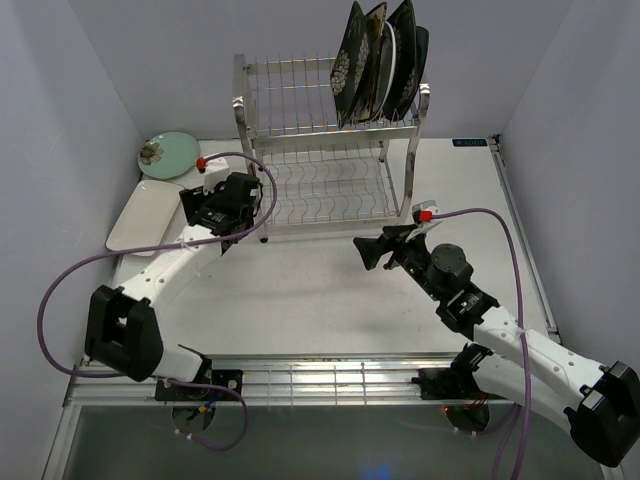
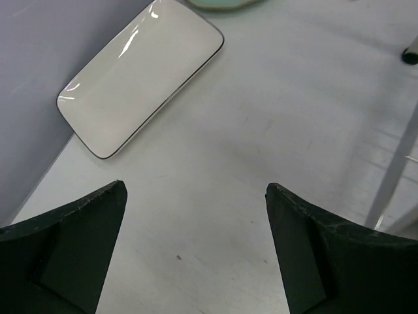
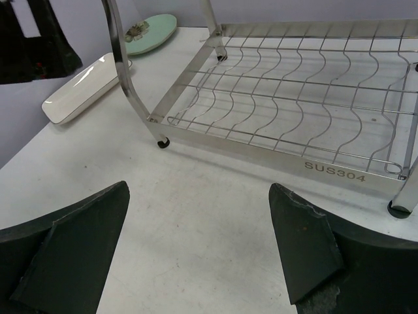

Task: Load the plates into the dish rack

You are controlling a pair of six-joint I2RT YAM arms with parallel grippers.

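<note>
A white rectangular plate (image 1: 140, 218) (image 2: 140, 75) (image 3: 81, 91) lies flat at the back left, near a green floral plate (image 1: 170, 156) (image 3: 150, 33). My left gripper (image 1: 220, 195) is open above the table beside the white plate and the rack's left leg. My right gripper (image 1: 380, 245) is open in front of the rack's lower right, nothing between its fingers. The two-tier steel dish rack (image 1: 330, 225) (image 3: 235, 147) has several dark plates (image 1: 350, 65) and a white-rimmed one standing at the right of its top tier; its lower tier is empty.
Grey walls (image 1: 70, 130) bound the white table (image 1: 300, 300) on the left, back and right. The table middle in front of the rack is clear. A small dark device (image 1: 469, 142) lies at the back right edge.
</note>
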